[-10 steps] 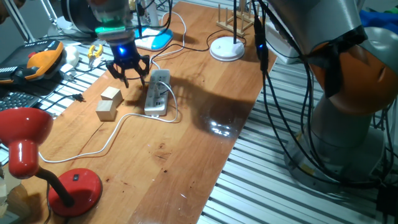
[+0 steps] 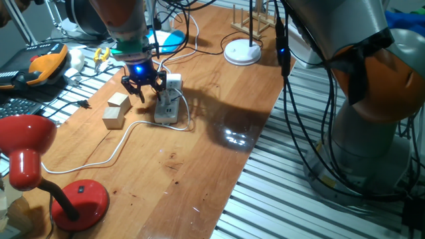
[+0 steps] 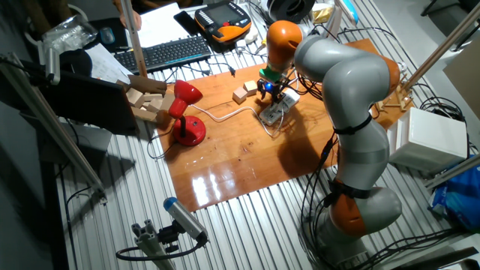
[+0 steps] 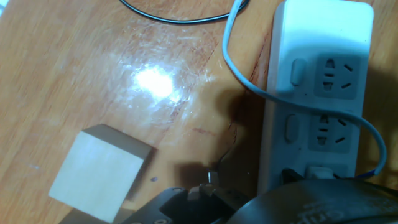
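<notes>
Over the table hangs my gripper [image 2: 152,99], pointing down, its two fingers apart and no object visible between them. The white power strip [image 2: 167,114] lies beside and partly beneath it, close to one finger; I cannot tell whether they touch. A white plug and cable sit in the strip. Two pale wooden blocks, a nearer one [image 2: 113,118] and a farther one [image 2: 119,101], rest on the other side of the gripper. In the wrist view, dark gripper parts cover the strip's lower end, while one block [image 4: 96,174] shows at lower left.
A red desk lamp [image 2: 81,204] stands at the near left. The white cable [image 2: 126,136] loops across the wood. At the back are a white round lamp base [image 2: 242,52] and a wooden rack [image 2: 254,23]. The table's near middle [image 2: 166,179] is clear.
My gripper has come lower and shifted right, nearer to the power strip. The strip, the blocks and the lamp have stayed where they were.
</notes>
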